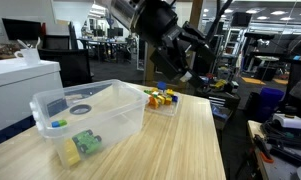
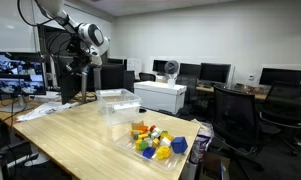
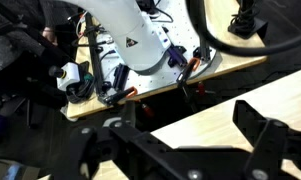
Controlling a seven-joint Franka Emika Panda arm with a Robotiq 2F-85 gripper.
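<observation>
Over the wooden table (image 1: 170, 145), the dark arm holds my gripper up in the air. In the wrist view the black fingers stand apart, with bare table and floor showing beyond them and nothing held. A clear plastic box (image 1: 120, 108) sits on the table at left in exterior view 1. A few small pieces, blue and green, show through its walls. Farther off, a shallow clear tray of colourful blocks (image 2: 158, 141) lies near the table's edge. My gripper is well apart from both containers.
A white box (image 2: 160, 96) stands behind the table. The robot's white base (image 3: 143, 45) and loose cables are by the table edge in the wrist view. The table's middle is bare. Office chairs (image 2: 235, 115) and monitors fill the background.
</observation>
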